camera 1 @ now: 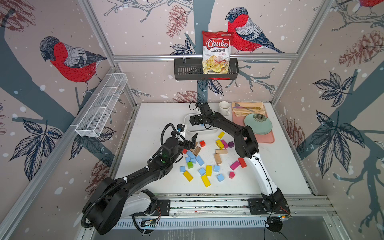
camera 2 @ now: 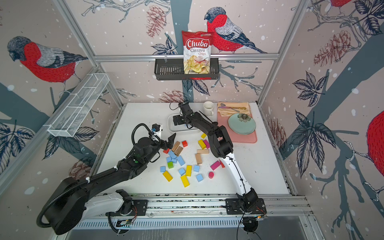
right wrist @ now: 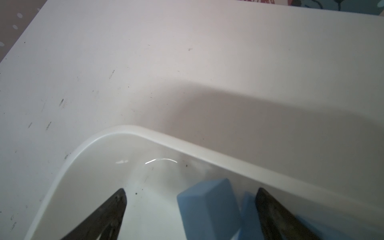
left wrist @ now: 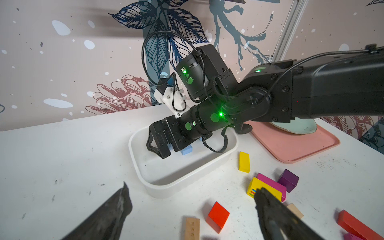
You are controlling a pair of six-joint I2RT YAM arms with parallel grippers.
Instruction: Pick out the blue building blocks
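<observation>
In the right wrist view a blue block (right wrist: 210, 208) rests inside the white bin (right wrist: 160, 138), near its back wall, with more blue beside it partly hidden by a finger. My right gripper is spread wide over the bin, its fingers apart from that block. The left wrist view also shows a blue block (left wrist: 186, 150) in the bin, under the right gripper. On the table, several blue blocks lie loose, such as one (camera 1: 199, 160) amid the pile and another (camera 1: 220, 177) near the front. My left gripper stands open and empty left of the bin's front.
Yellow (camera 1: 188, 176), red (camera 1: 202, 143), green (camera 1: 190, 164), wooden (camera 1: 217, 158) and magenta (camera 1: 234, 165) blocks are scattered among the blue ones. A white mug (camera 1: 224, 108) and a pink tray (camera 1: 266, 138) with a plate stand right of the bin. The table's left side is clear.
</observation>
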